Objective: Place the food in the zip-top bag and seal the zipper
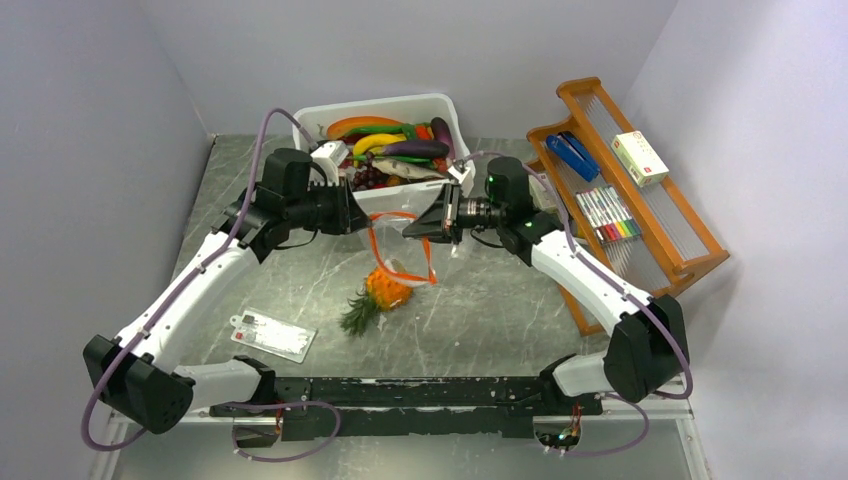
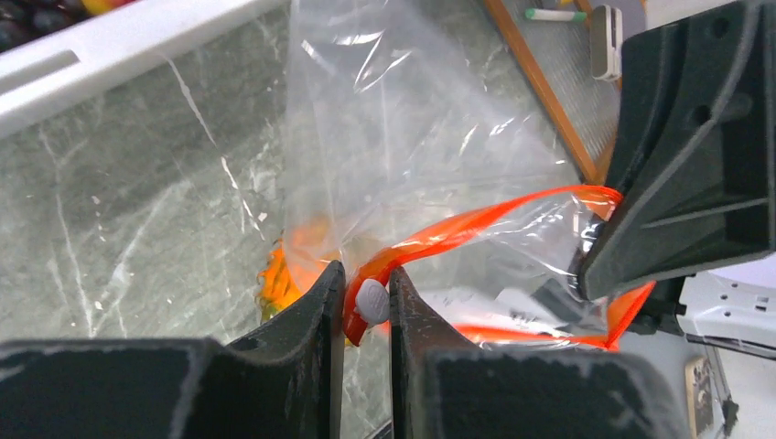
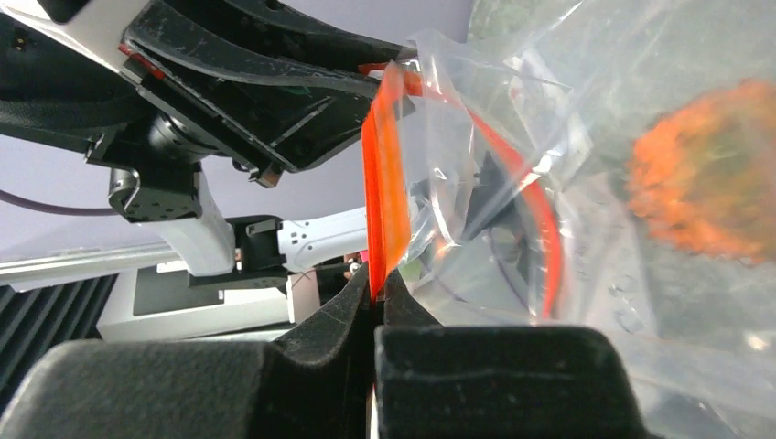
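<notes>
The zip top bag (image 1: 400,250) hangs between both grippers, its orange rim looping open. My left gripper is shut on the rim beside the pale zipper slider (image 2: 372,302). My right gripper is shut on the orange edge of the bag (image 3: 384,183). An orange pineapple (image 1: 385,290) with green leaves lies on the table below the bag, seen blurred through plastic in the right wrist view.
A white bin (image 1: 320,114) of produce stands behind. A wooden rack (image 1: 700,240) with markers stands right. A white slab (image 1: 273,336) lies front left. The front right of the table is clear.
</notes>
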